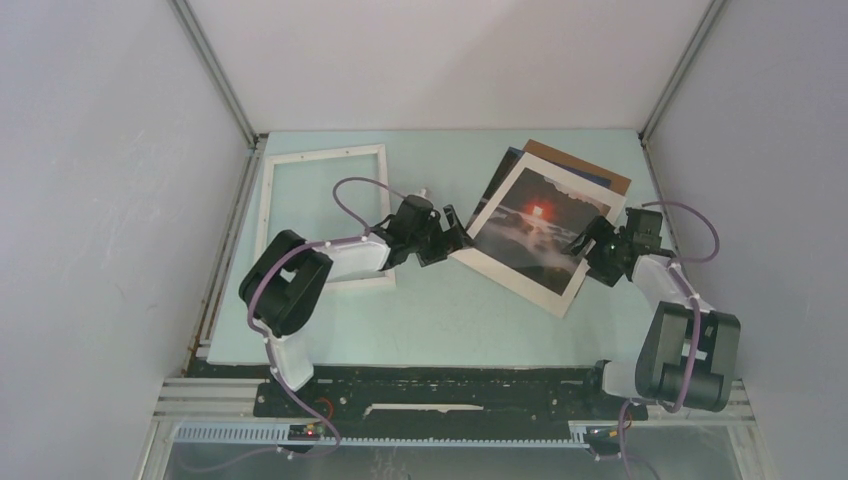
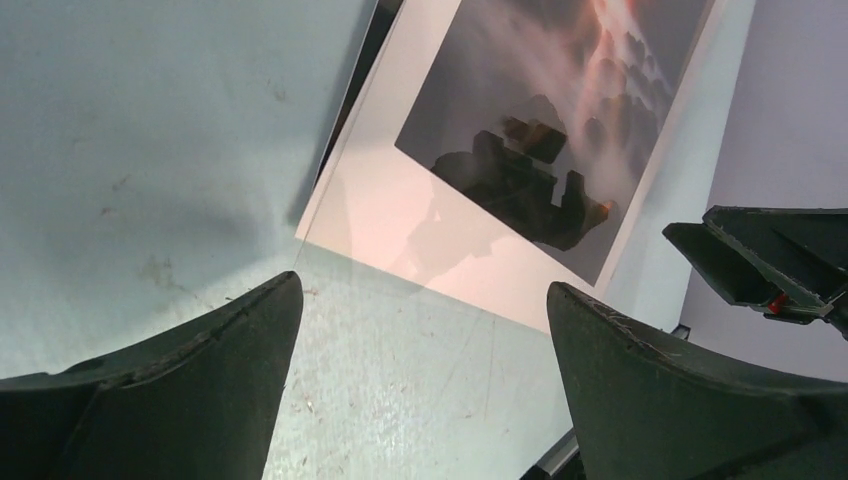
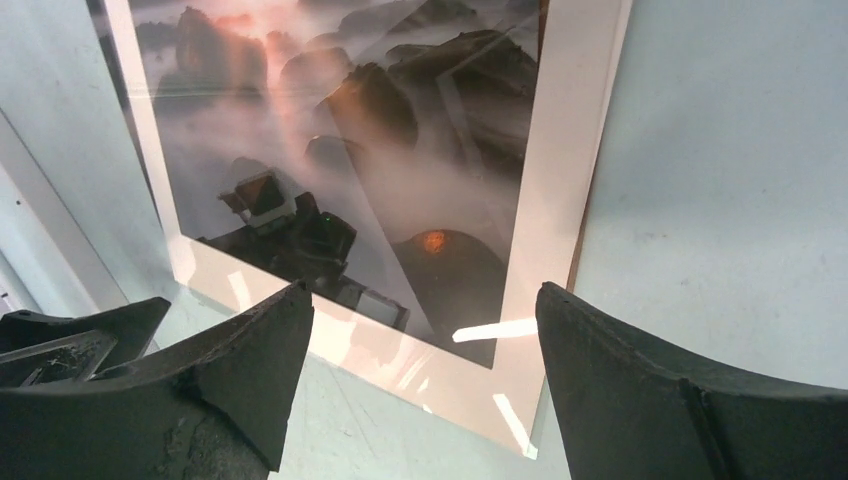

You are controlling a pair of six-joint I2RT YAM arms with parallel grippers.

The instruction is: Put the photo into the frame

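Observation:
The sunset photo with a cream border [image 1: 525, 230] lies tilted on the right of the board, on top of darker and brown sheets [image 1: 585, 165]; it also fills much of the left wrist view [image 2: 520, 80] and right wrist view [image 3: 340, 140]. My left gripper [image 1: 450, 230] is open just off the photo's left corner, nothing between its fingers. My right gripper [image 1: 585, 240] stands open over the photo's right edge, nothing between its fingers. The white frame [image 1: 322, 153] lies on the left, partly hidden under my left arm.
The pale board [image 1: 450, 330] is clear along the front and between frame and photo at the back. Walls [image 1: 760, 150] rise on both sides and at the back, with metal rails along the edges.

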